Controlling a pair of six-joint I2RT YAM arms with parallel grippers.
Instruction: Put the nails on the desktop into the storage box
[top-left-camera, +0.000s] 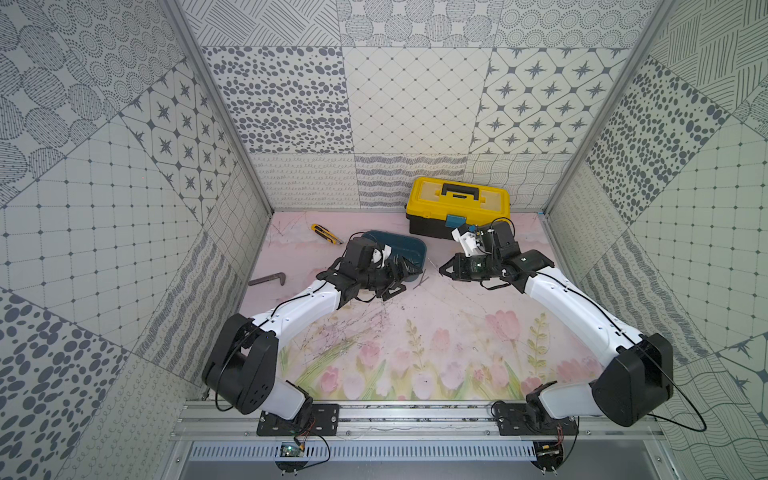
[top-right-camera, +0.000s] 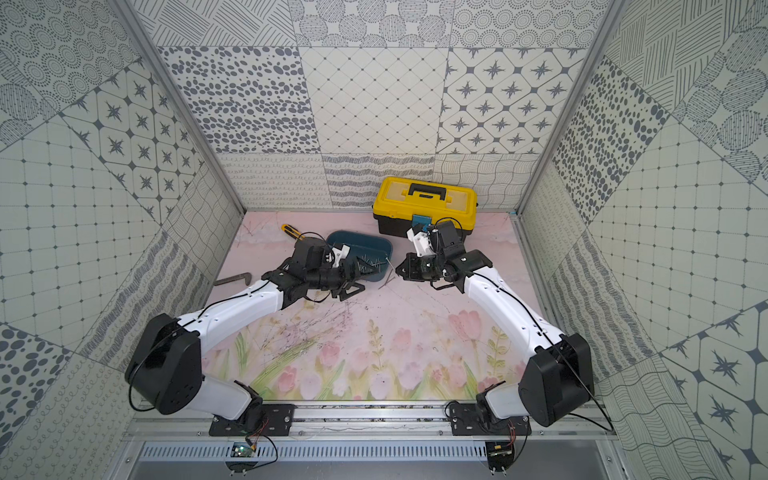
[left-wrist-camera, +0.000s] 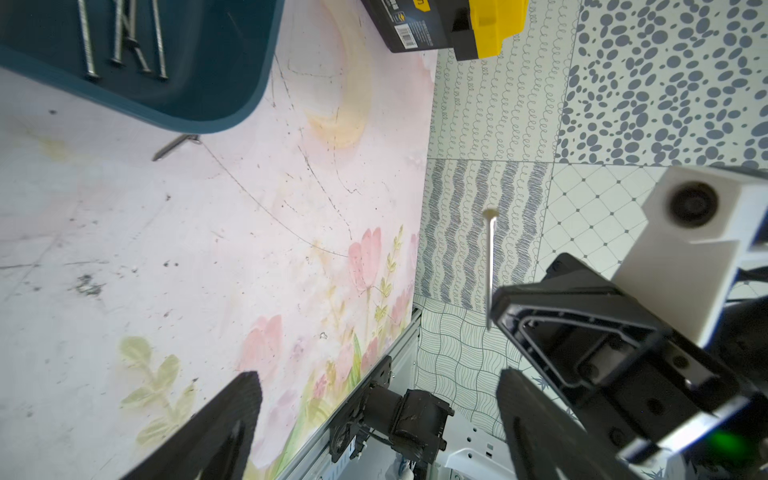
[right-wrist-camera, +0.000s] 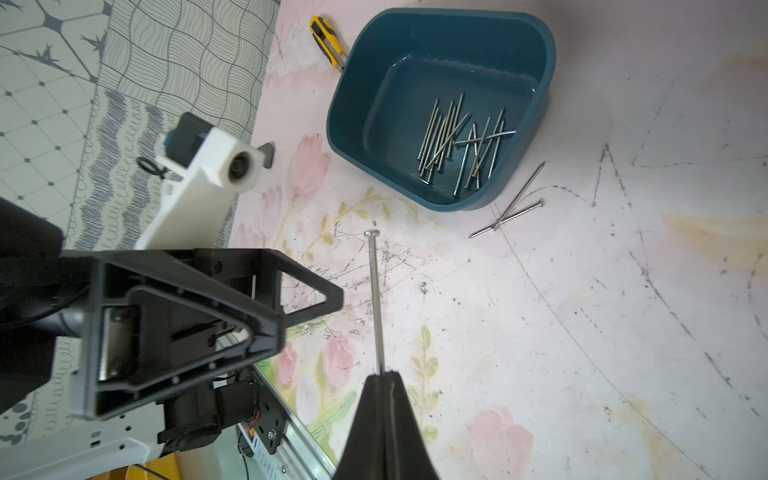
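Note:
A blue storage box (right-wrist-camera: 400, 88) holds a pile of nails (right-wrist-camera: 444, 144); two loose nails (right-wrist-camera: 520, 209) lie crossed on the desktop beside it. My right gripper is shut on a nail (right-wrist-camera: 374, 296), held raised with its head out, just right of the box in the top views. My left gripper faces it from the left, open, with nothing visible between its fingertips; it hangs over the box's front edge in the top left view.
A yellow toolbox (top-left-camera: 456, 200) stands at the back right. A utility knife (top-left-camera: 324, 233) and a grey metal tool (top-left-camera: 266, 279) lie on the left. The front of the desktop is clear.

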